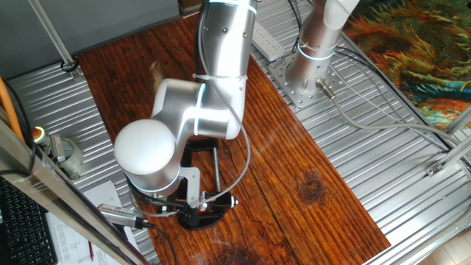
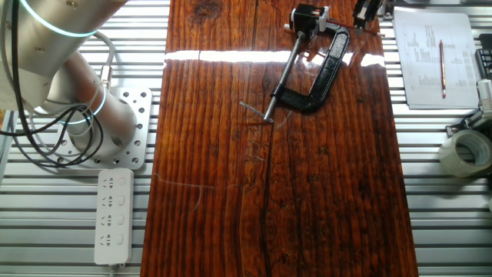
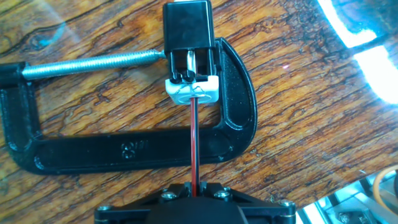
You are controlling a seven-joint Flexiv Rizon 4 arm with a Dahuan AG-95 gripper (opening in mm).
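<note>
A white piece is seated at the near end of a black block, with a thin red and black pencil sticking out of it. The block sits by the end of a black C-clamp, which lies on the wooden board. At the lower edge of the wrist view, my gripper lines up with the pencil, its fingertips beside the pencil's lower part. Whether they grip the pencil or only straddle it is unclear. From above, in exterior view 1, the gripper's tip is mostly hidden by the wrist and bracket near the clamp.
The clamp's threaded rod and crossbar reach across the board. Much of the board is clear. A power strip, a tape roll and papers lie off its sides. A loose hose loops beside my arm.
</note>
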